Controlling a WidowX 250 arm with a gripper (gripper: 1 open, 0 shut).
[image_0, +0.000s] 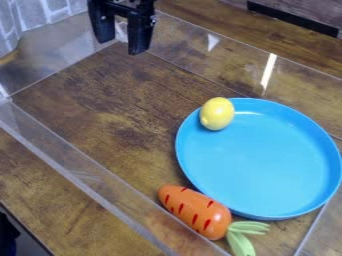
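My black gripper (123, 30) is at the top left, high over the wooden surface, its two fingers apart and open, with nothing visible between them. A yellow egg-shaped object (217, 113) rests on the upper left part of a blue round plate (261, 165). An orange toy carrot (194, 211) with red marks and pale green leaves lies below the plate, toward the bottom right.
Clear plastic walls border the wooden work area (107, 120) along the back, left and front. The middle and left of the surface are empty. A whitish translucent object stands at the top left corner.
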